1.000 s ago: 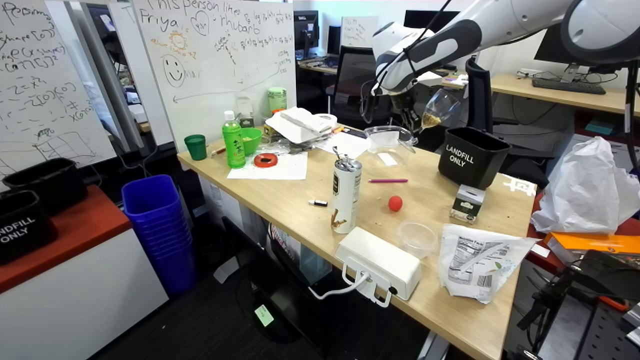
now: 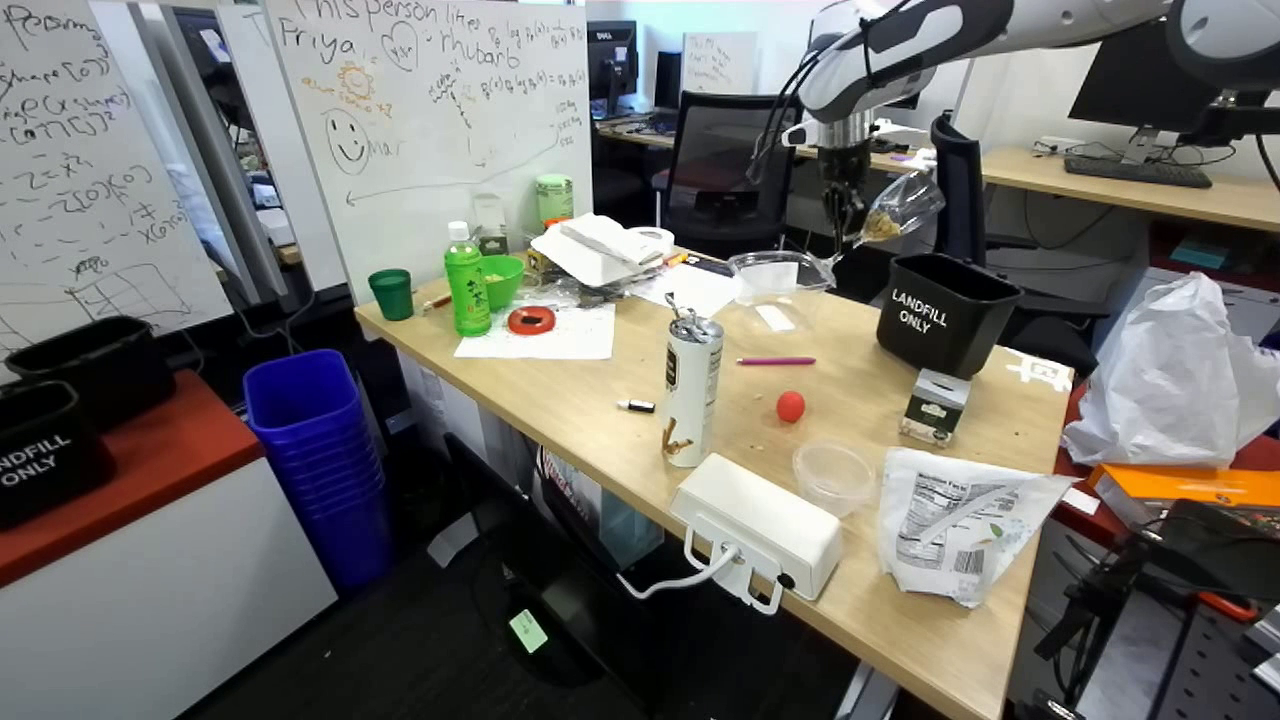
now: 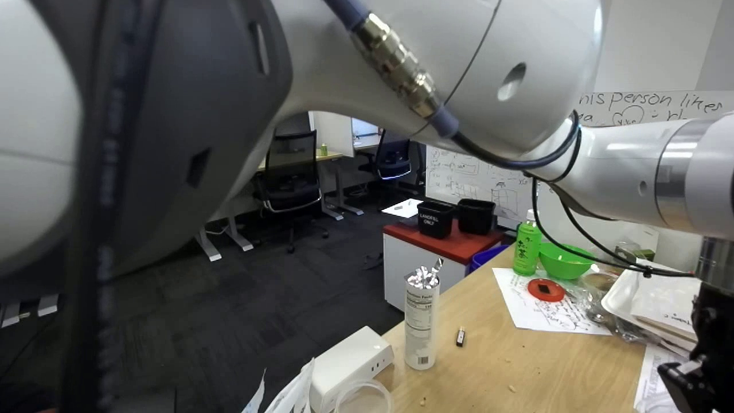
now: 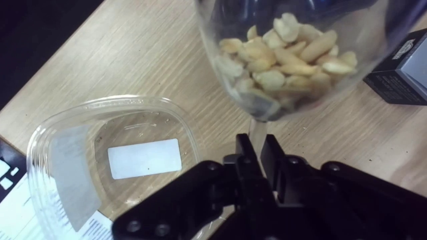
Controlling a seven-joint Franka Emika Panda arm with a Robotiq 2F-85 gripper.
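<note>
A clear stemmed glass [image 4: 288, 72] partly filled with pale nuts hangs above the table in the wrist view. My gripper is shut on its stem, just below the bowl. From the first exterior view, the glass [image 2: 912, 206] is tipped well over, its mouth toward the upper right and the nuts [image 2: 884, 226] lying along its lower side. In that view my gripper [image 2: 842, 234] is over the far side of the table. A clear plastic tub [image 4: 182, 120] with a white label stands below and left of the glass in the wrist view.
A black landfill bin [image 2: 942, 318] stands to the right of the glass. Nearer lie a small black box [image 2: 936, 408], a red ball [image 2: 791, 407] and a purple marker [image 2: 776, 361]. A tall can [image 2: 692, 390] and a green bottle [image 2: 467, 282] stand upright.
My arm has shifted to the right and upward, carrying the glass along. The glass leans over further than before. The table's objects stay where they were.
</note>
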